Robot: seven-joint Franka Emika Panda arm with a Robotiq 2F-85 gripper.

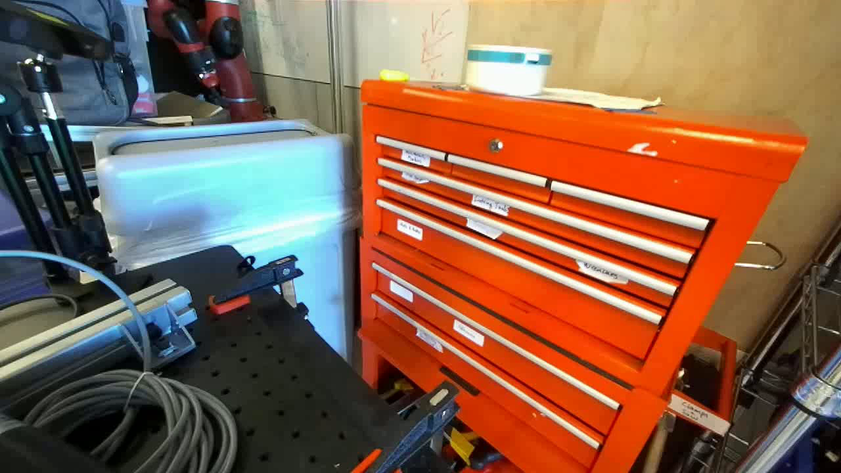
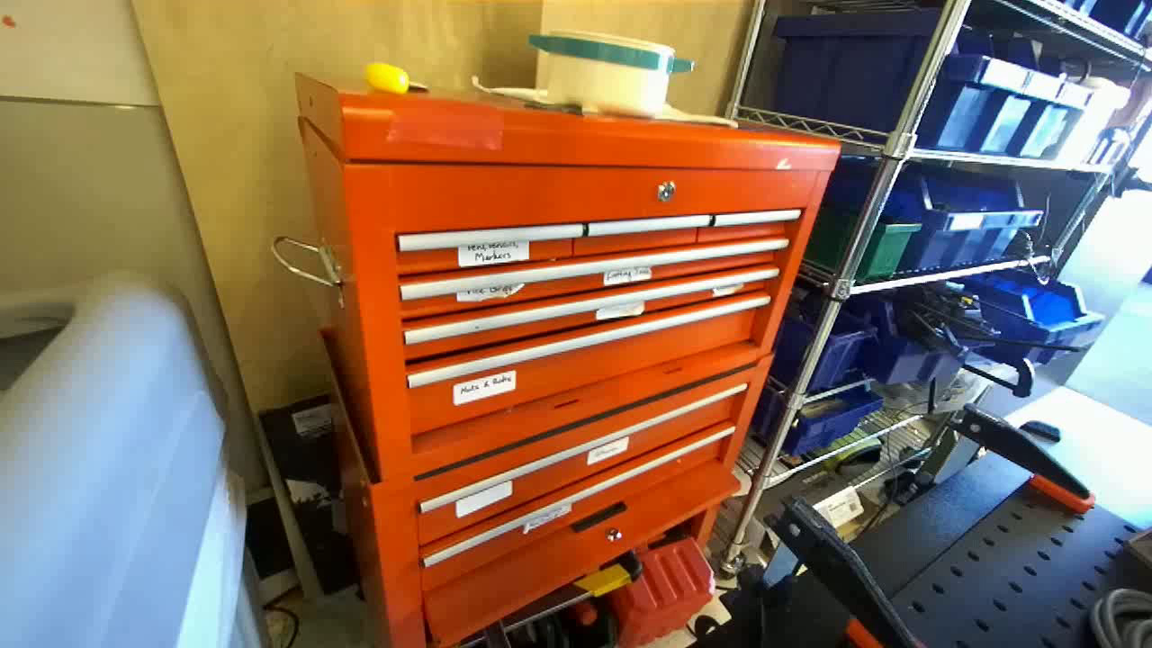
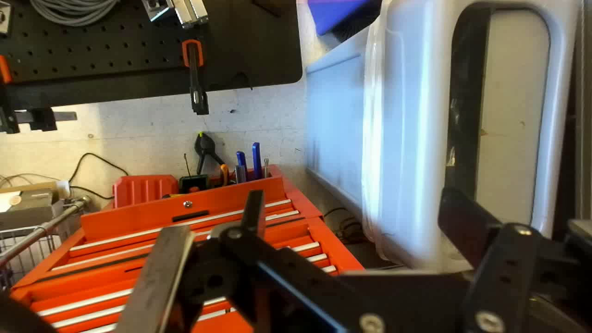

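Observation:
Along the bottom of the wrist view, my gripper stands open, its two dark fingers wide apart with nothing held between them. Neither exterior view shows it. A red tool cabinet (image 1: 504,272) with silver-handled drawers is seen in all views; every visible drawer appears closed. On its top sit a white round container (image 2: 605,81) with a teal band and a small yellow object (image 2: 386,77). From the wrist view the cabinet's drawer front (image 3: 183,225) lies below and left of my fingers, partly hidden by the gripper's hardware.
A large whitish plastic-wrapped object (image 3: 410,127) stands beside the cabinet. Across a strip of floor (image 3: 266,119) is a black perforated table (image 1: 268,378) with clamps (image 1: 422,426) jutting past its edge and coiled cable (image 1: 181,418). Wire shelving (image 2: 902,146) with blue bins flanks the cabinet.

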